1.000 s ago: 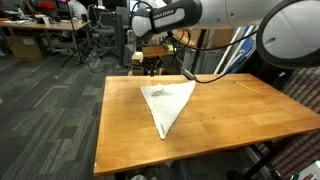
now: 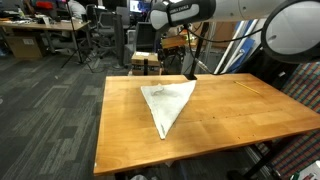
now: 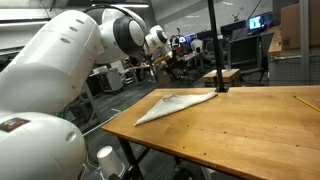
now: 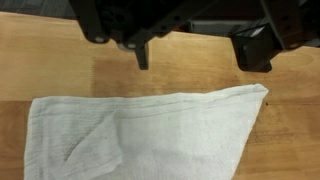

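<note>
A white cloth (image 2: 170, 102) lies spread on the wooden table, one corner stretching toward the near side. It also shows in the second exterior view as a pale cloth (image 3: 176, 103), low and flat. From the wrist, the cloth (image 4: 180, 140) fills the lower part of the view, with a folded-over flap at its left. My gripper is open, its fingers wide apart over bare wood just past the cloth's edge. Nothing is between them. In the first exterior view the gripper (image 2: 177, 60) hangs above the table's far edge, clear of the cloth.
The wooden table (image 2: 230, 118) has wide free room to the right of the cloth. A thin yellow stick (image 3: 306, 102) lies far off on that side. A dark post (image 3: 218, 50) rises at the table's back edge.
In the first exterior view, the arm and gripper have shifted to the right along the table's far edge. The cloth looks unmoved.
</note>
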